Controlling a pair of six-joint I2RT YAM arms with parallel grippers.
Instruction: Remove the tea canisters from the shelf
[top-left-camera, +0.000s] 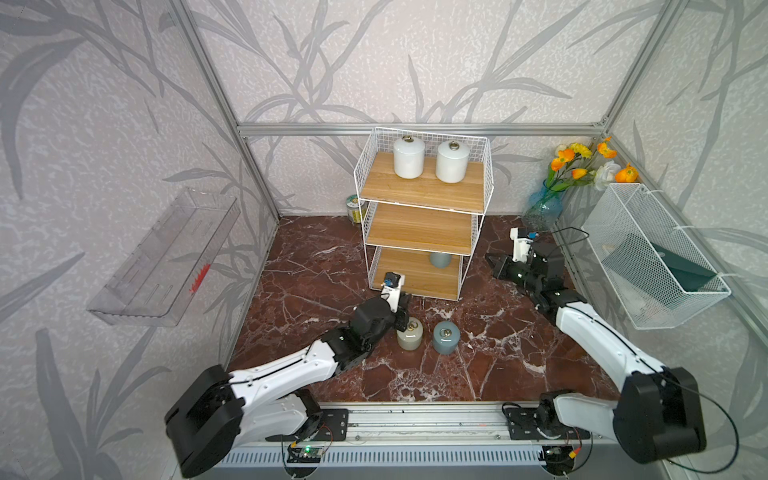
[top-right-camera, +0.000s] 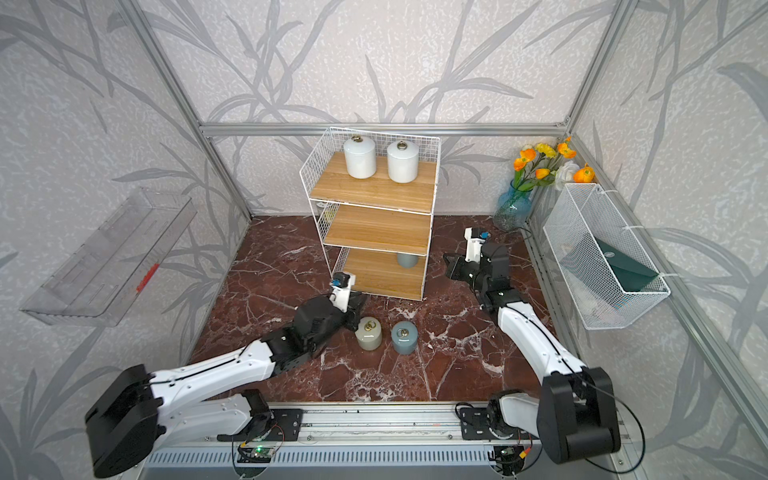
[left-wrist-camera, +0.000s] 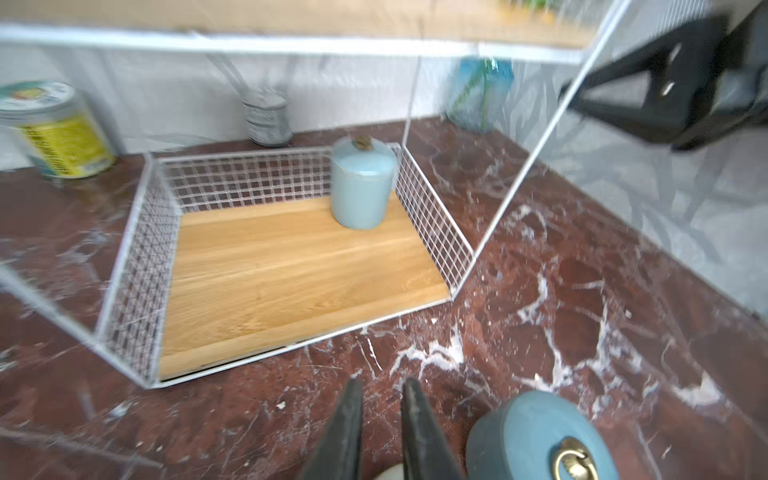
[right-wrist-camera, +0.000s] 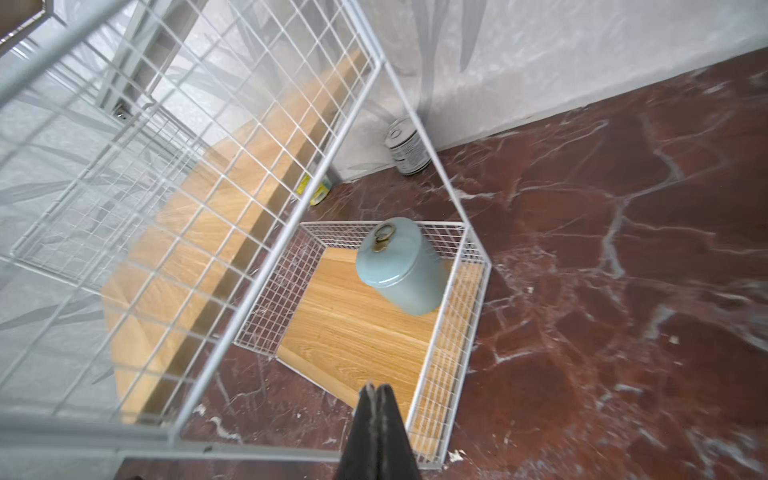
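Two white canisters (top-left-camera: 409, 157) stand on the top tier of the shelf (top-left-camera: 424, 228). A light-blue canister (left-wrist-camera: 364, 185) stands upright at the back right corner of the bottom tier. On the table before the shelf are a beige canister (top-left-camera: 409, 334) and a blue canister (top-left-camera: 446, 337). My left gripper is part open just above the beige canister, its fingers apart and nothing between them. To the right of the shelf, outside its mesh side, my right gripper is shut with nothing showing between its fingers.
The middle tier is bare. Mesh sides and thin uprights (right-wrist-camera: 424, 152) frame the shelf. A vase of flowers (top-left-camera: 545, 200) is at the back right, and a white wire basket (top-left-camera: 656, 256) hangs on the right wall. The right of the table is mostly clear.
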